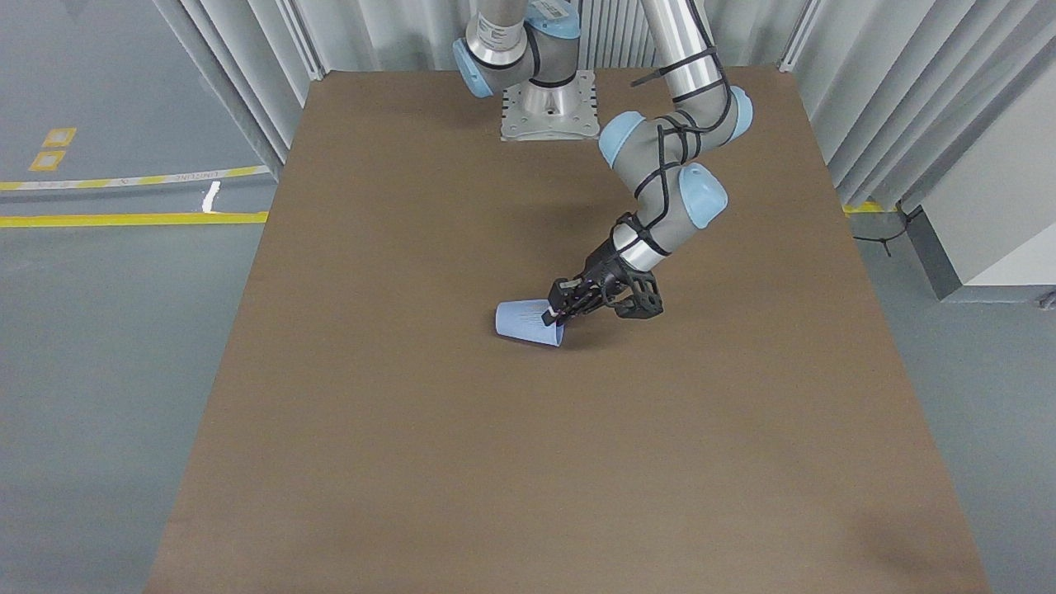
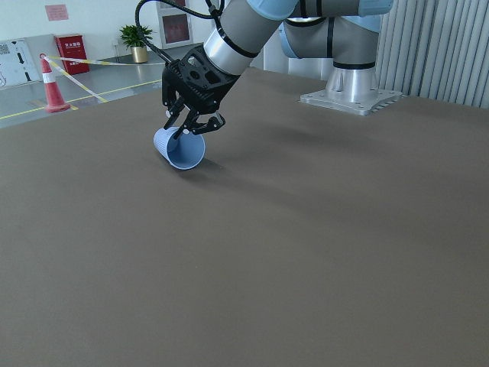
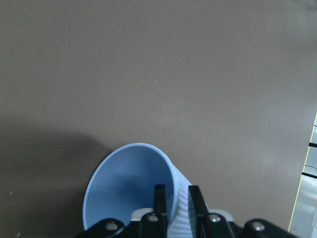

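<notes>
A light blue cup (image 1: 520, 318) (image 2: 163, 147) (image 3: 121, 181) lies on its side on the brown tabletop (image 1: 416, 426). My black gripper (image 1: 556, 312) (image 2: 173, 127) is at the cup's mouth, angled down. In the wrist view one finger sits inside the opening and the other outside, with the cup's rim between them and a gap showing, so the gripper looks open around the rim.
The table is otherwise bare around the cup. A robot base (image 1: 549, 124) (image 2: 344, 99) is bolted at the far edge in the front view, with white curtains behind it. Floor lies beyond both side edges.
</notes>
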